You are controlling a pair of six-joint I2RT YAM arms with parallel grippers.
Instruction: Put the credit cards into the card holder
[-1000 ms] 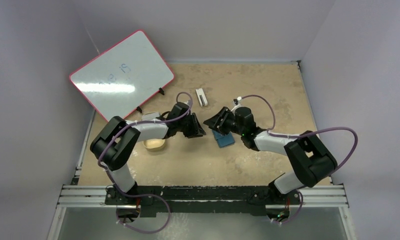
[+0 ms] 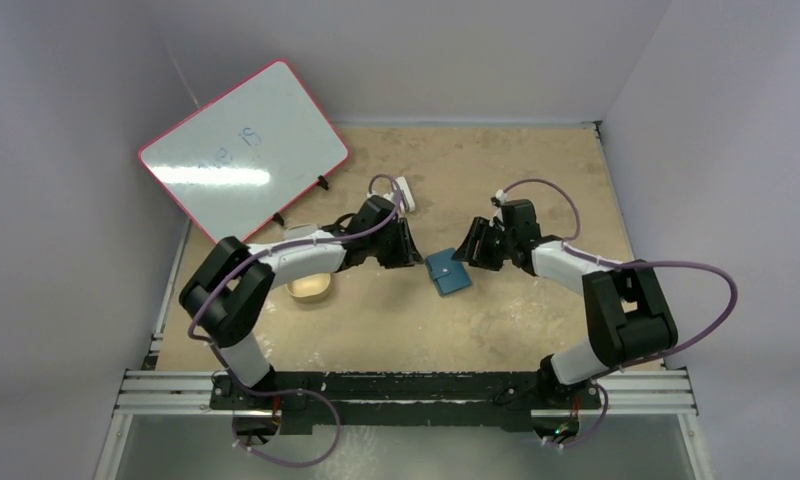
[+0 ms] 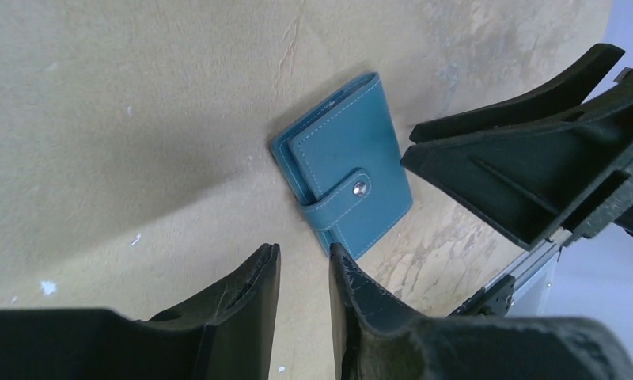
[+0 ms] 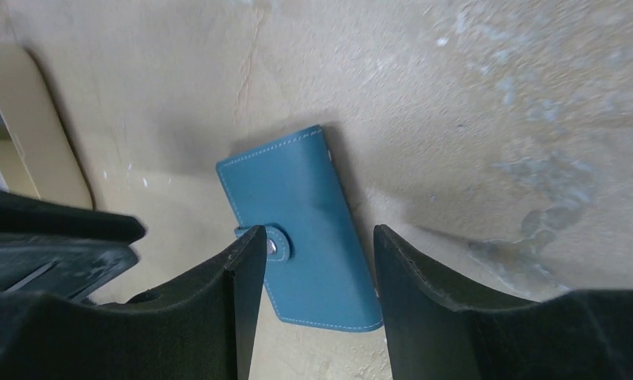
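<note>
The blue card holder (image 2: 448,272) lies flat on the table between the two arms, its snap strap fastened across one side. In the left wrist view the holder (image 3: 365,142) sits beyond my left gripper, whose fingers stand part open and empty. My right gripper is also part open; between its fingers the holder (image 4: 305,214) shows on the table below, not gripped. From above, my left gripper (image 2: 416,262) is left of the holder and my right gripper (image 2: 464,260) is over its right edge. No loose credit cards can be seen.
A cream bowl (image 2: 310,288) stands by the left arm. A white object (image 2: 405,194) lies behind the left gripper, and a tilted whiteboard (image 2: 246,150) fills the back left. The front middle and back right of the table are clear.
My right gripper has moved right, uncovering more of the holder. The left one came right toward the holder. The holder has stayed in place.
</note>
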